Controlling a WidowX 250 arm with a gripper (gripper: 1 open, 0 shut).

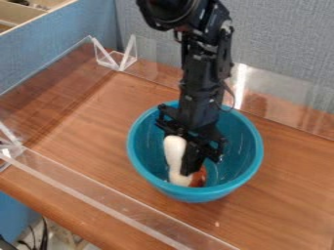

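Note:
A teal plastic bowl [241, 176] sits on the wooden table. Inside it is a white elongated object [175, 154] with an orange-red item partly visible beside its lower end. My black gripper [190, 146] reaches down into the bowl over the white object, shut on it as far as can be seen; the fingertips are partly hidden against the dark arm.
Bare wooden tabletop [72, 117] lies open left of the bowl, edged by clear plastic strips and white brackets [115, 59]. A grey padded wall stands behind, and a blue-sided bin is at the upper left.

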